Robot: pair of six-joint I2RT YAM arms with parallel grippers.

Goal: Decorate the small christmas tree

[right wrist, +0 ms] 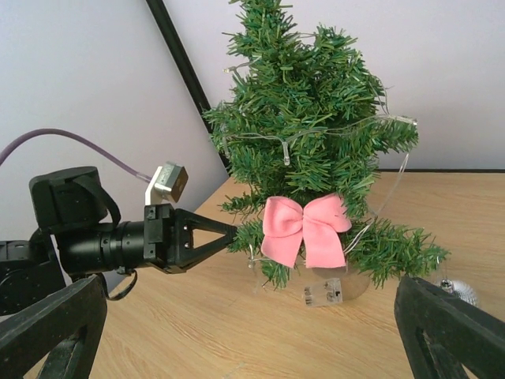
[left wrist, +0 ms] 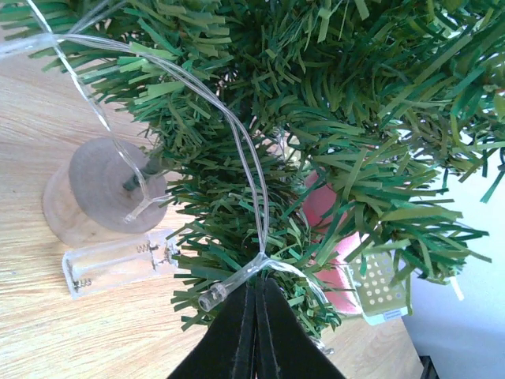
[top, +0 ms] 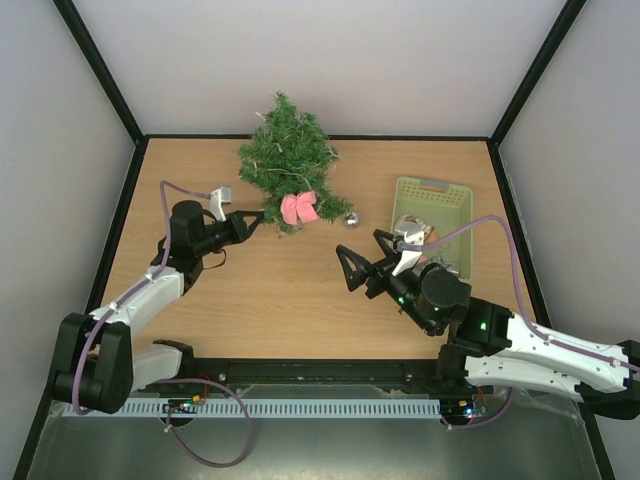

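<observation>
A small green Christmas tree point(top: 285, 150) stands on the table, a string of lights on it, a pink bow point(right wrist: 304, 231) on its front and a silver bauble point(top: 351, 219) low at its right side. My left gripper point(top: 258, 218) is shut, its fingertips at the tree's lower left branches; in the left wrist view the closed fingers point(left wrist: 272, 347) reach into the greenery by a light wire, nothing seen held. A clear base point(left wrist: 102, 189) and battery box point(left wrist: 110, 264) show under the branches. My right gripper point(top: 355, 255) stands open and empty, facing the tree from the front right.
A green basket point(top: 460, 210) with more ornaments sits on the right side of the table, partly behind the right arm. The table's front middle point(top: 270, 310) is bare wood. Walls border the back and sides.
</observation>
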